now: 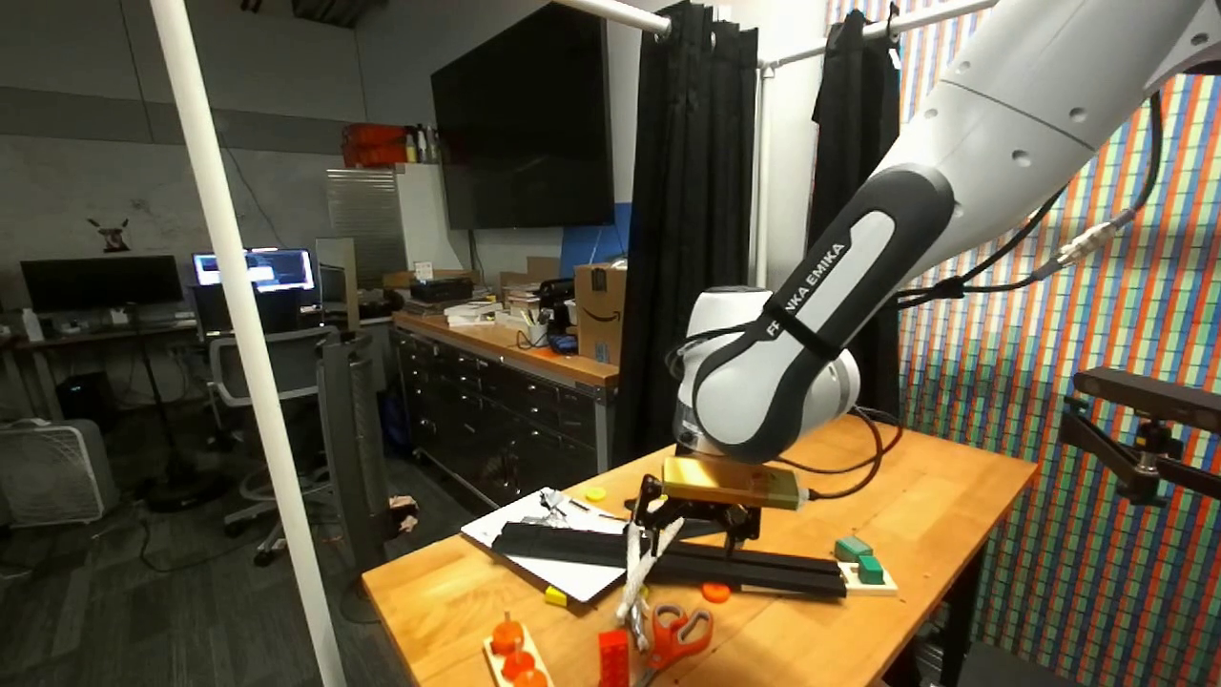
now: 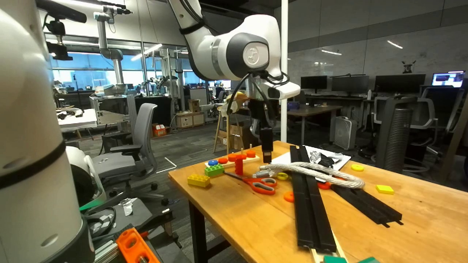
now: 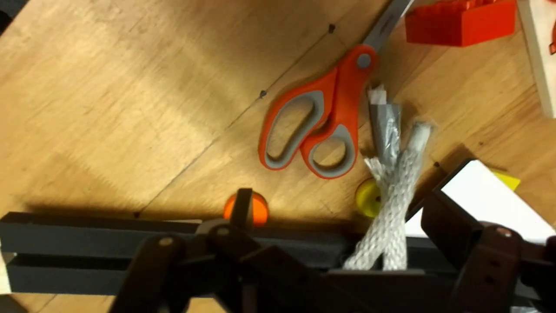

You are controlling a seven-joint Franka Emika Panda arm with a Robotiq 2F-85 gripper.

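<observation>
My gripper [image 1: 693, 529] is low over the table and stands open. In the wrist view its two fingers are wide apart, with a white braided rope [image 3: 393, 208] showing in the space between them; nothing is gripped. The rope [image 2: 351, 179] is looped across a long black grooved track [image 2: 312, 210], its taped ends lying on the wood near orange-handled scissors [image 3: 350, 86]. The upper part of the loop is hidden behind the gripper in exterior view 1. How far the fingertips are above the rope I cannot tell.
A white board [image 1: 486, 529] lies under one end of the track. Around them are a red brick [image 3: 464, 23], yellow brick [image 2: 198, 180], green brick [image 2: 214, 170], orange disc [image 2: 289, 196] and a second black track [image 2: 368, 206]. The table's right rear is bare.
</observation>
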